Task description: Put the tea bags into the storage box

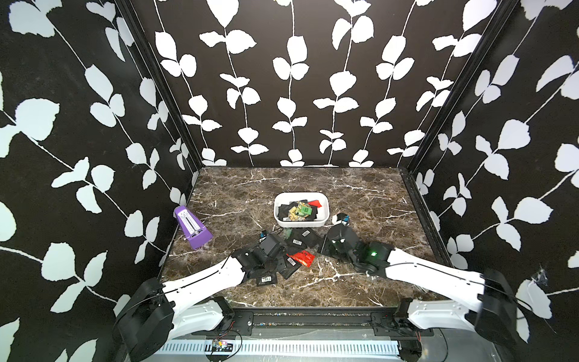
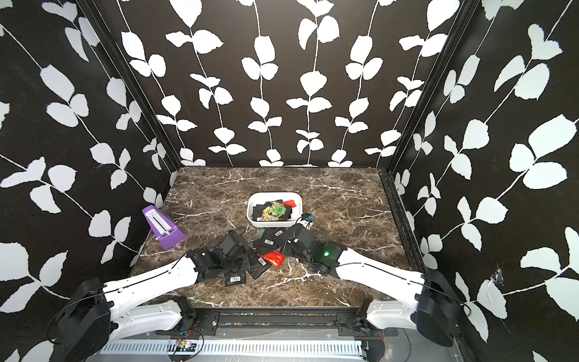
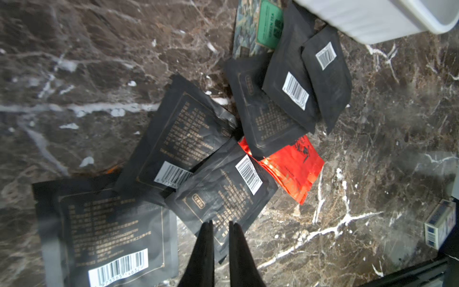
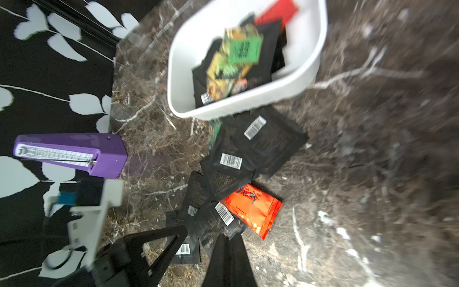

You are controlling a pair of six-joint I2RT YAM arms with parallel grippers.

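Observation:
A white storage box (image 1: 322, 214) at table centre holds black, yellow-green and red packets. In front lies a loose pile of black tea bags (image 3: 176, 138), a green one (image 3: 267, 26) and a red one (image 3: 294, 172). My left gripper is over the lower black bags, its fingertips nearly together, with nothing visible clearly held between them. My right gripper is shut, raised at the right of the pile, with nothing showing between its fingers.
A purple metronome-like object (image 1: 193, 226) stands at the table's left edge. Marble table (image 1: 374, 193) is clear behind and right of the box. Patterned walls surround three sides.

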